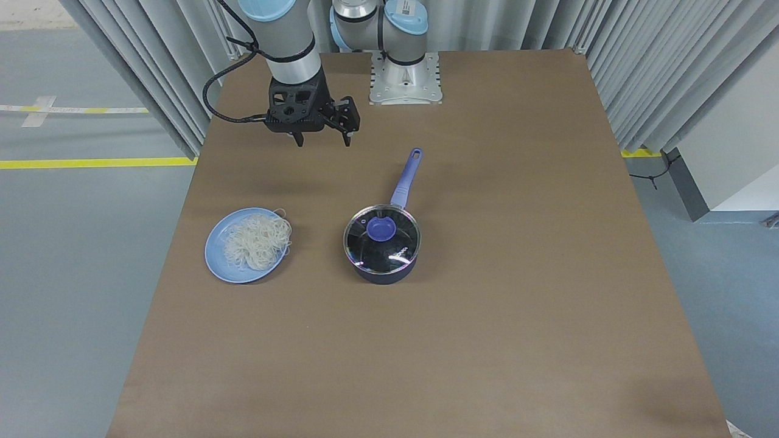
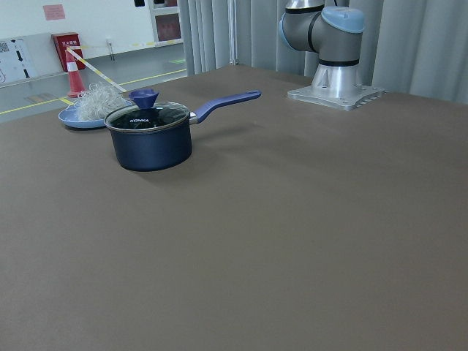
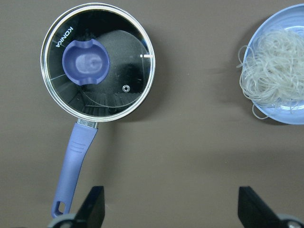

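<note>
A dark blue saucepan [image 2: 150, 150] sits mid-table, its handle [image 1: 406, 177] toward the robot base. It wears a glass lid with a purple knob [image 1: 381, 229] [image 3: 85, 62]. To its left in the front view, a blue plate [image 1: 219, 259] holds white noodles [image 1: 257, 241], some strands over the rim. My gripper [image 1: 322, 140] hangs open above the back of the table, behind both; in the wrist view its two fingers are wide apart at the bottom edge, nothing between them.
The brown table [image 1: 511, 306] is clear to the right and front. The robot base [image 1: 405, 91] stands at the back edge, with curtains behind it.
</note>
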